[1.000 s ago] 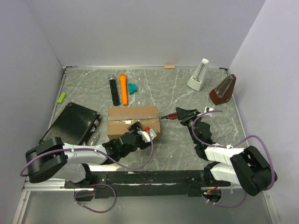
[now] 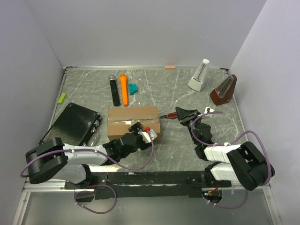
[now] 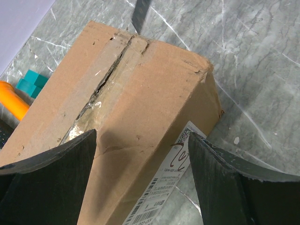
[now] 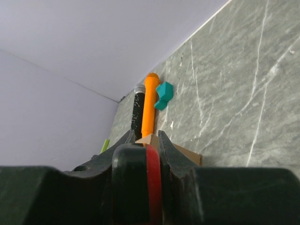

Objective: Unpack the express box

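Observation:
A taped cardboard box lies on the marble table, its tape seam along the top. My left gripper is open over the box's near side, where a white label shows. My right gripper is shut on a red-and-black handled tool, whose dark blade points at the seam at the box's right end.
A black microphone, orange microphone and teal object lie behind the box. A black case is left; two metronomes stand back right. The back middle is clear.
My right gripper and its tool have shifted very slightly toward the box. The box and left arm look unchanged.

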